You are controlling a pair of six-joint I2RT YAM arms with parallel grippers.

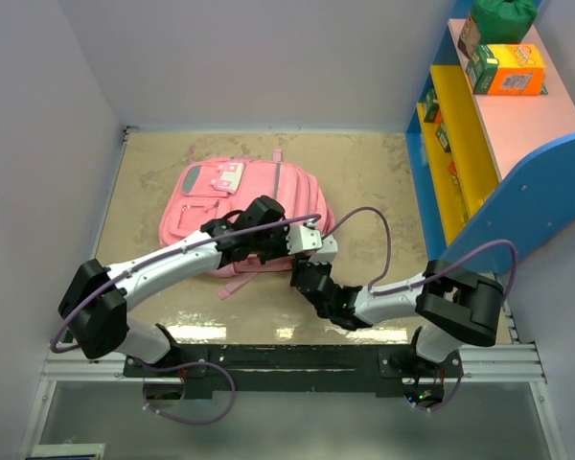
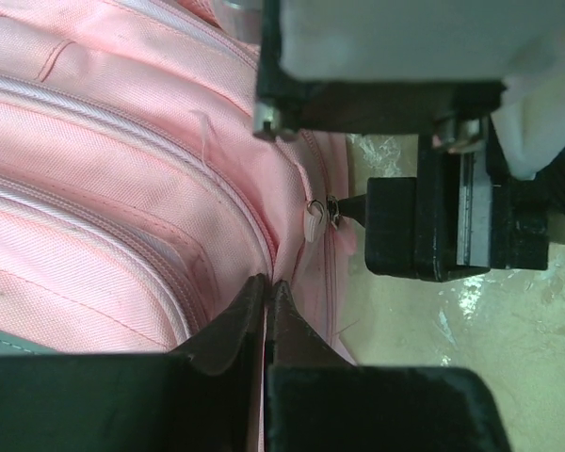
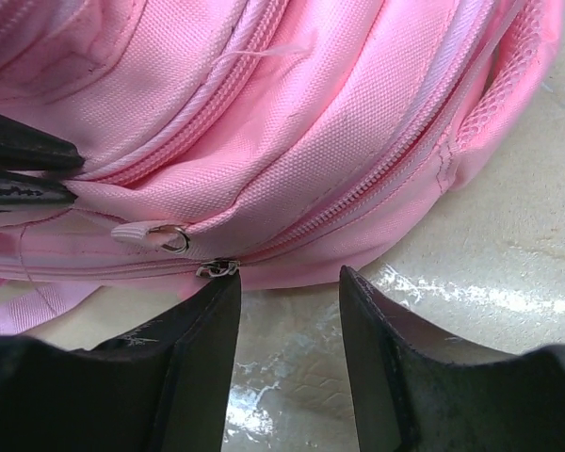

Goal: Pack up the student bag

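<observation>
The pink student bag (image 1: 211, 196) lies on the table, its front panel facing up. At its near right edge my left gripper is shut, with a thin fold of pink cloth running to its fingertips. My right gripper stands open beside the zipper at the bag's edge. A metal zipper slider (image 3: 217, 268) lies at the tip of its left finger; a pink pull tab (image 3: 143, 234) lies on the cloth just above. Nothing shows between the right fingers. From above, the arms hide this corner.
A shelf unit (image 1: 532, 206) with a blue side panel stands at the right, an orange and green box (image 1: 506, 69) and a green bag (image 1: 503, 19) on top. Bare table (image 1: 374, 182) shows between bag and shelf. Both grippers are very close together.
</observation>
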